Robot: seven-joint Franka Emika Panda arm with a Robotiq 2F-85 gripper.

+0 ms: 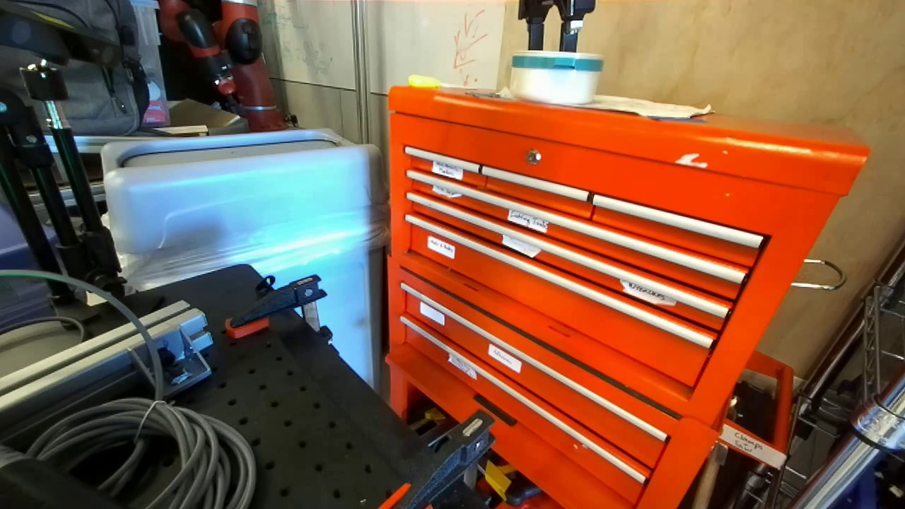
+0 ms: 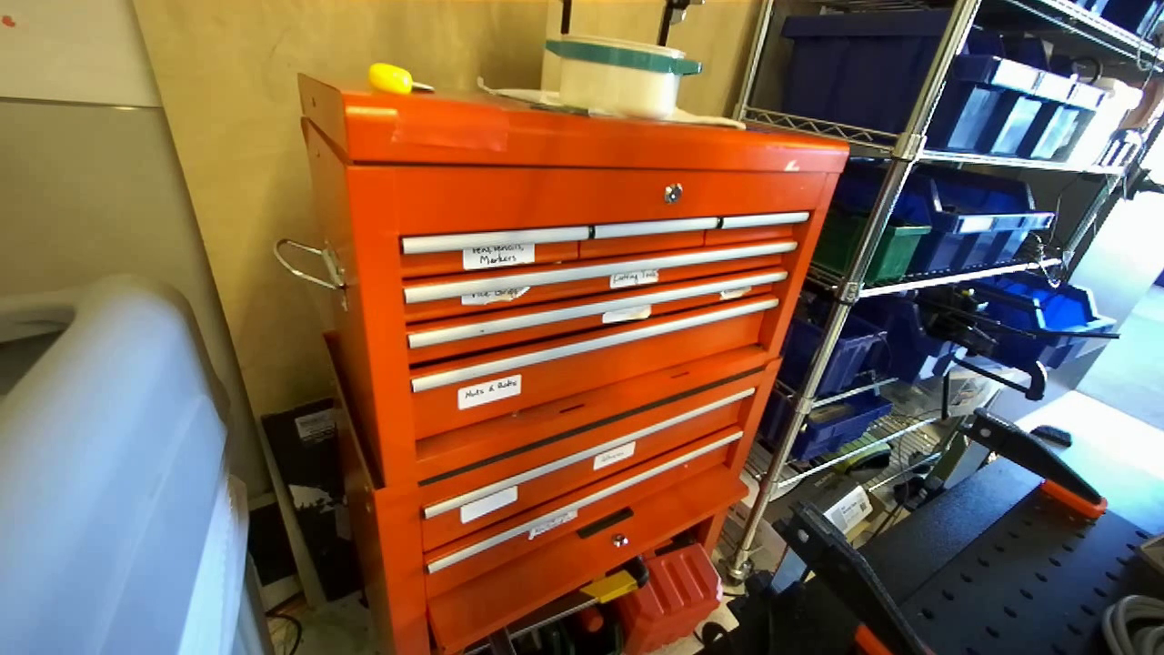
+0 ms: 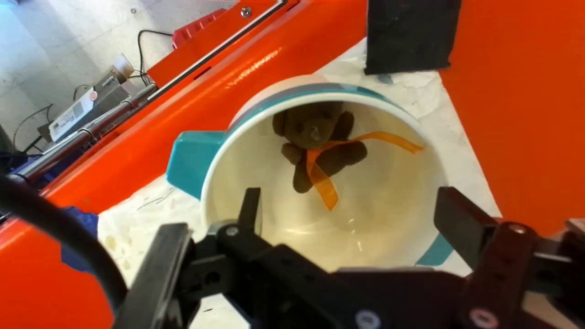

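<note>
A white pot with a teal rim and handle stands upright on top of the red tool chest. Inside it, against the wall at the top of the wrist view, lies a small brown teddy bear with an orange ribbon. My gripper is open over the pot, its fingers wide apart and nothing between them. In exterior view 1 the fingertips reach down to about rim height; whether they dip inside cannot be told. The bear is hidden from both exterior views.
A stained white cloth lies under the pot on the chest. A yellow object rests at the chest top's end. Beside the chest stands a wire shelf with blue bins.
</note>
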